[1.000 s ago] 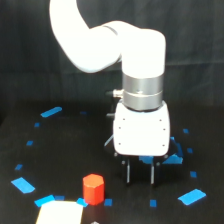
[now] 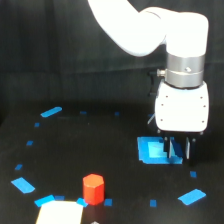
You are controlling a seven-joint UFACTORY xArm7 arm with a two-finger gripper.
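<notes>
My gripper (image 2: pixel 177 155) hangs on the right side of the black table, pointing down, its two dark fingers apart. It stands over or just in front of a blue square patch (image 2: pixel 147 148), which has a lighter blue area in its middle. Nothing distinct shows between the fingers, and the white gripper body hides part of the patch. Well to the left and nearer the camera, a red block (image 2: pixel 93 189) sits on the table, clear of the gripper.
At the bottom left edge, a pale cream object (image 2: pixel 60 213) is cut off by the frame. Blue tape strips (image 2: pixel 191 197) and small blue squares mark the black table (image 2: pixel 90 145). Bare table lies between the red block and the blue patch.
My gripper has moved right and away from the camera, from the middle of the table to the blue patch. The red block and the cream object have stayed in place.
</notes>
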